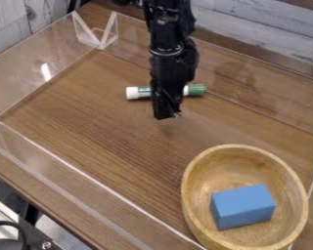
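My gripper (166, 109) hangs over the middle of the wooden table (94, 146), pointing down and shut, with nothing seen between its fingers. Just behind it lies a green and white cylinder (192, 90), partly hidden by the gripper. A pale wooden bowl (199, 174) sits at the front right, holding a blue block (245, 205).
The left and centre front of the table are clear. Clear plastic walls run along the left edge, with a clear bracket at the back left corner. A black cable shows at the bottom left.
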